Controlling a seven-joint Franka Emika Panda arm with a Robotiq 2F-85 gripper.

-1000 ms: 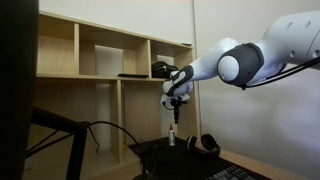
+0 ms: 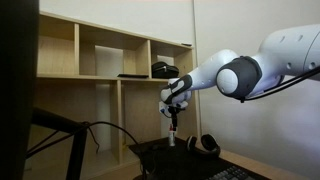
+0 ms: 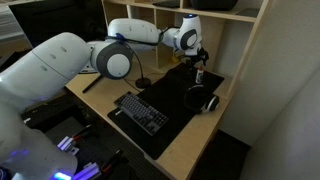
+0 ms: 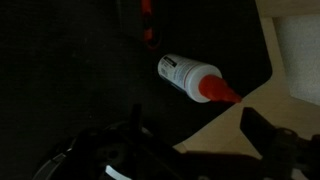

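Observation:
A white bottle with a red tip (image 4: 190, 75) stands on the black mat (image 3: 166, 120) near the shelf. Seen from the wrist, it leans across the picture, its red nozzle pointing right toward one finger (image 4: 262, 130). My gripper is open, and nothing sits between its fingers. In exterior view 1 the gripper (image 2: 174, 122) hangs right above the bottle (image 2: 172, 139), partly covering its top. Exterior view 2 also has the gripper (image 3: 201, 61) close over the bottle (image 3: 199, 75). Whether they touch I cannot tell.
Black headphones (image 2: 204, 146) lie on the mat beside the bottle. A dark keyboard (image 3: 142, 113) rests toward the front. Wooden shelving (image 2: 108, 98) rises behind, close to the arm, with dark items on it. Much of the mat between keyboard and headphones is bare.
My gripper has come down and slightly left in exterior view 1, closer over the bottle's top. Bottle and headphones appear to stay in place.

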